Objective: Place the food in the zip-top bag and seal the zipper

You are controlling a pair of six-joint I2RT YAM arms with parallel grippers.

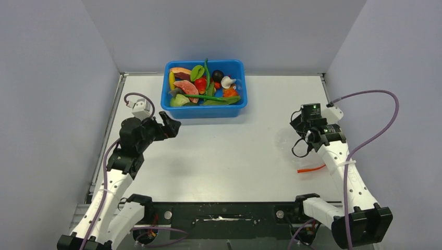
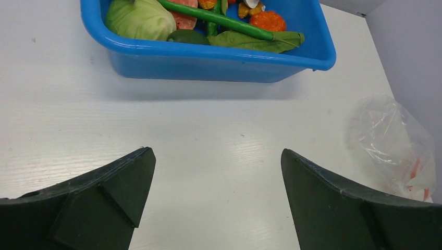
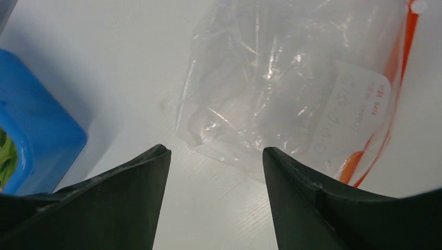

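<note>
A clear zip top bag [image 3: 271, 78] with an orange-red zipper strip [image 3: 352, 166] lies flat on the right of the table. In the top view the right arm covers most of it, though part of the orange strip [image 1: 310, 170] shows. My right gripper is above the bag's near corner, its fingers apart with nothing between them. My left gripper stands open and empty over bare table, in front of the blue bin [image 2: 208, 67]. Play food fills the bin, including a cabbage [image 2: 140, 21], a long green bean [image 2: 234, 26] and a red pepper [image 1: 200, 84].
The blue bin sits at the back centre of the white table [image 1: 224, 161]. Open table lies between the two arms. Grey walls [image 1: 396, 67] close in the sides and back.
</note>
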